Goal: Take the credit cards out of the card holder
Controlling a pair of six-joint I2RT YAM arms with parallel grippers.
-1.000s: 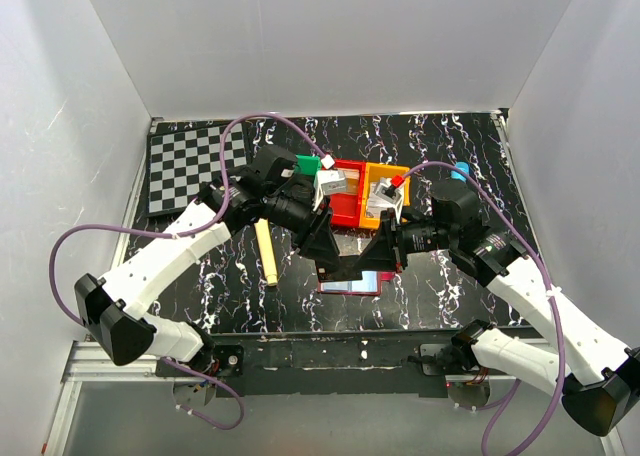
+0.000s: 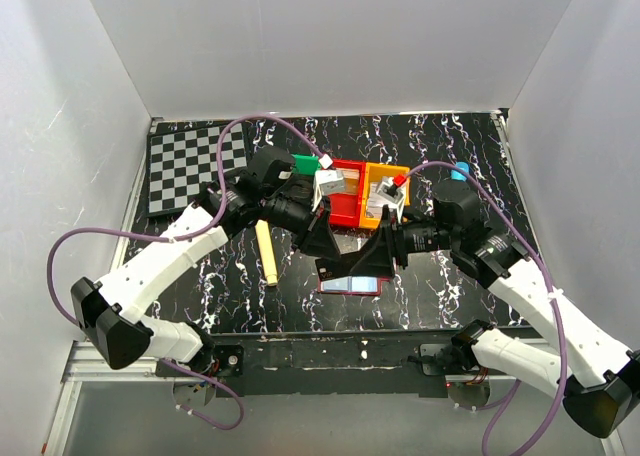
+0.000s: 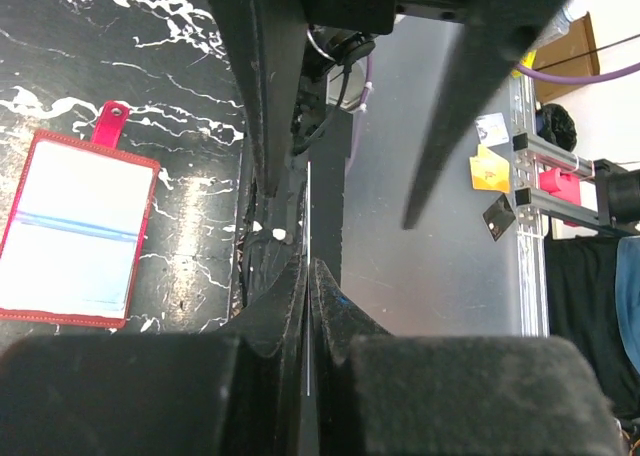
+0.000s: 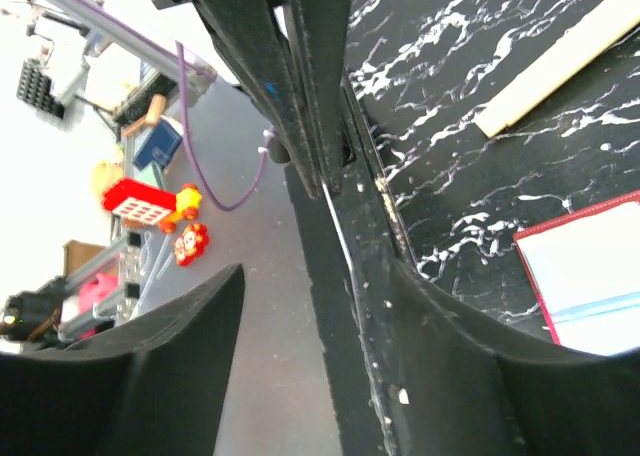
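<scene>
The card holder (image 2: 349, 286), red-rimmed with clear pockets, lies open on the dark marbled table. In the left wrist view the holder (image 3: 75, 236) shows its red strap (image 3: 110, 124). Above it hangs a thin black card (image 2: 338, 267), seen edge-on in the left wrist view as a pale line. My left gripper is shut on this card. In the right wrist view the card's edge (image 4: 343, 238) runs down from the left fingertips. My right gripper stands open, its fingers spread on either side of the card, apart from it.
Behind the arms are a red bin (image 2: 345, 204), an orange bin (image 2: 375, 194) and a green one (image 2: 307, 164). A cream roll (image 2: 266, 254) lies left of the holder; a checkered board (image 2: 190, 164) is at the back left. The right side of the table is mostly bare.
The right gripper's fingers have spread apart, and the card has tilted slightly and shows more fully between the grippers. The arms have barely moved.
</scene>
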